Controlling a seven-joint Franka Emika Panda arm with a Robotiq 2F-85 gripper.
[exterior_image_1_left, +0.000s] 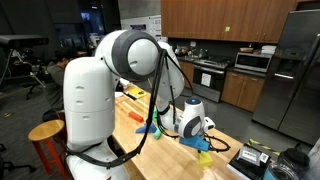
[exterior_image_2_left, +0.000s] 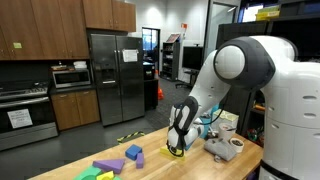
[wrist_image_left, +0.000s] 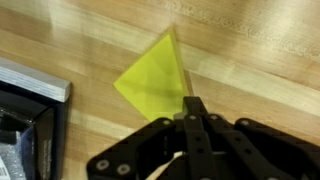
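Observation:
A flat yellow piece, like folded cloth or paper, lies under my gripper in the wrist view. The gripper is shut, its fingertips over the yellow piece's right-hand corner. That lower part is hidden by the fingers, so whether any of it is pinched does not show. Exterior view 1 shows the yellow piece on the table below the hand. From the other side, the yellow piece appears directly beneath the arm's end.
A dark box-like object with a pale edge stands left of the yellow piece. On the wooden table are a blue block, a purple piece and green items. A dark round container sits at the near right. Bare wood surrounds the yellow piece's right side.

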